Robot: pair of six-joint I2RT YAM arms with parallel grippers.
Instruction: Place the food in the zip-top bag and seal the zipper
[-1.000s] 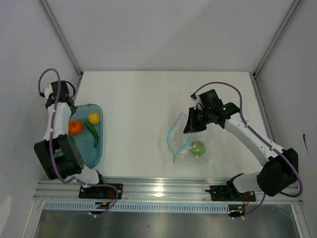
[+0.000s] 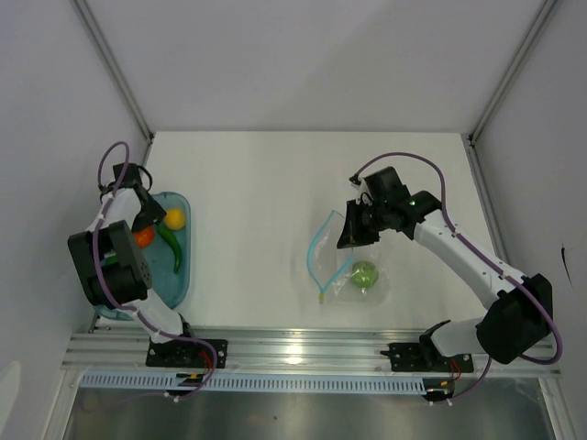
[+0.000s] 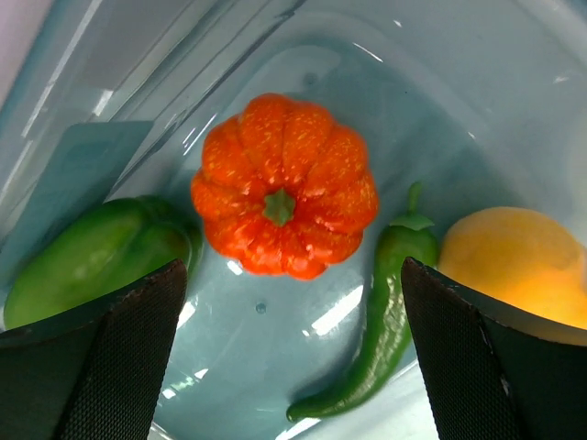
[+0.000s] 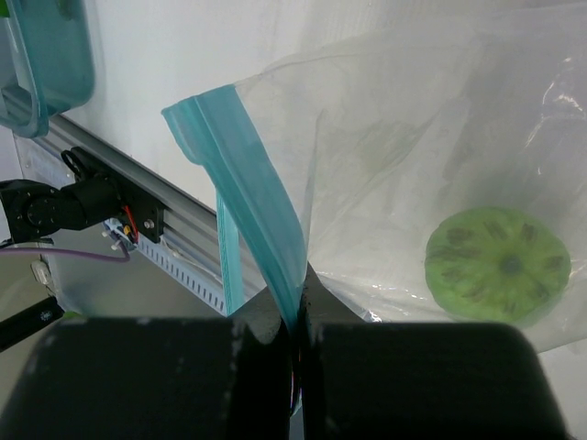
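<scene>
The clear zip top bag (image 2: 374, 291) with its blue zipper strip (image 4: 240, 170) lies on the right half of the table, its mouth partly spread. Inside rests a round green vegetable (image 4: 497, 264). My right gripper is shut on the bag's blue edge. Over the blue bin (image 2: 185, 275) hangs my left gripper, open and empty. Below, between its fingers, sits an orange pumpkin-like vegetable (image 3: 284, 186). Around it in the left wrist view are a green pepper (image 3: 101, 252), a green chili (image 3: 383, 316) and a yellow-orange food (image 3: 518, 261).
Bare white table (image 2: 248, 229) lies between the bin and the bag. The bin's rim (image 2: 189, 215) stands close to the left wall. A metal rail (image 2: 293, 341) runs along the front edge.
The left arm has moved right and slightly toward the front, bringing its gripper over the orange vegetable. The right arm and bag have barely shifted.
</scene>
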